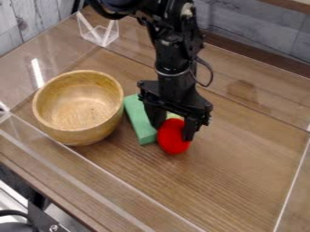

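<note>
My black gripper (175, 112) hangs over a red round object (175, 140) at the middle of the table, its fingertips down at that object's upper part. A green block (141, 115) lies just left of it, and a small pale yellow-green piece shows behind the red object, partly hidden by the gripper. Whether the fingers are open or closed on something I cannot tell.
A wooden bowl (78, 103) stands to the left of the green block. The wooden table (242, 163) is clear on the right and in front. Its edge shows at the lower left.
</note>
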